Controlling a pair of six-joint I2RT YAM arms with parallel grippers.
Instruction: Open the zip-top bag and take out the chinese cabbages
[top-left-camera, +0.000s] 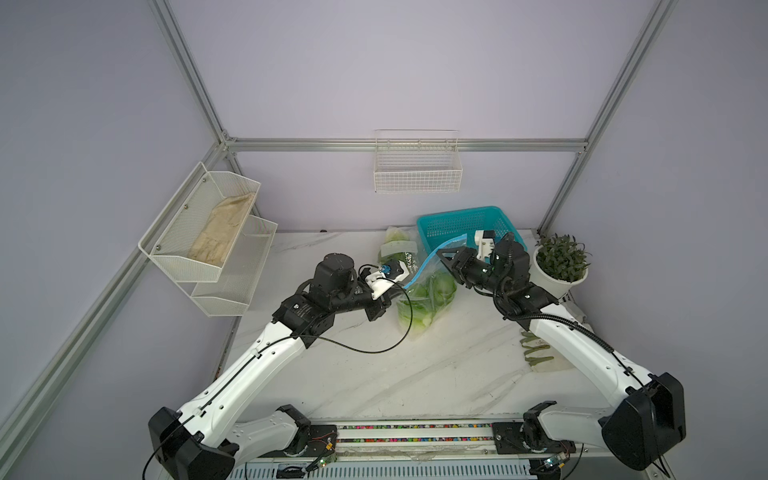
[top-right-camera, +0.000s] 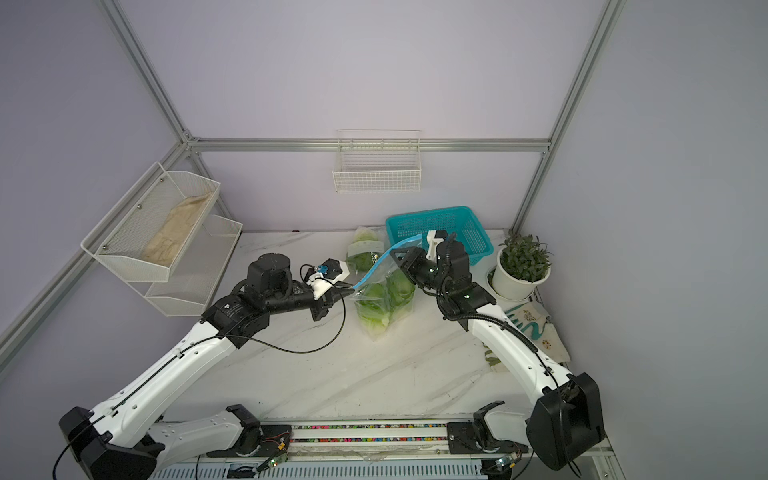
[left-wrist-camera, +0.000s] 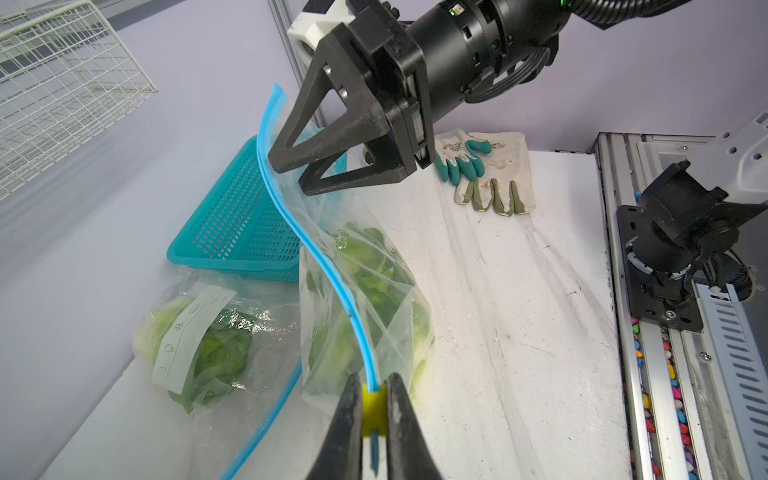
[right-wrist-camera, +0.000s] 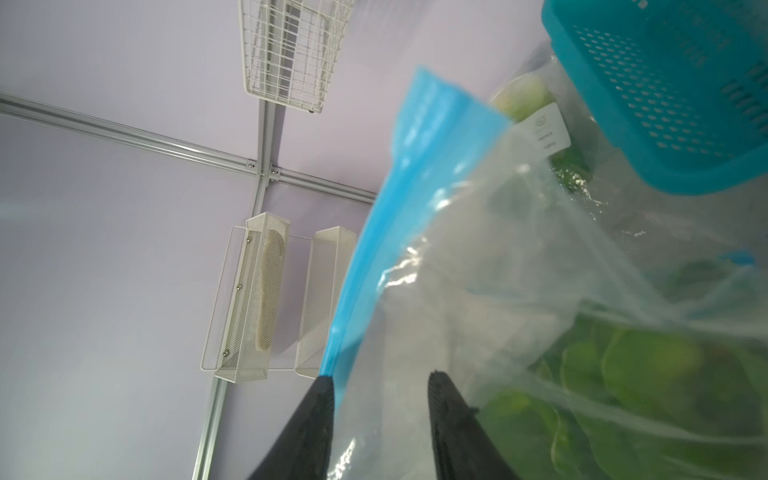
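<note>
My left gripper is shut on the blue zip top (left-wrist-camera: 336, 280) of a clear bag (top-right-camera: 384, 304) holding green Chinese cabbages (top-left-camera: 432, 292); a small yellow piece shows at the strip between its fingers. My right gripper is part open at the strip's upper end, with the bag film around its fingertips; I cannot tell if it grips. In the right wrist view the bag's blue top rises in front of it. A second bagged cabbage (left-wrist-camera: 208, 344) lies behind.
A teal basket (top-left-camera: 458, 216) stands at the back, a potted plant (top-right-camera: 520, 264) at the right, gloves (left-wrist-camera: 480, 172) at the right edge. Wire baskets (top-left-camera: 416, 168) hang on the walls. The front of the table is clear.
</note>
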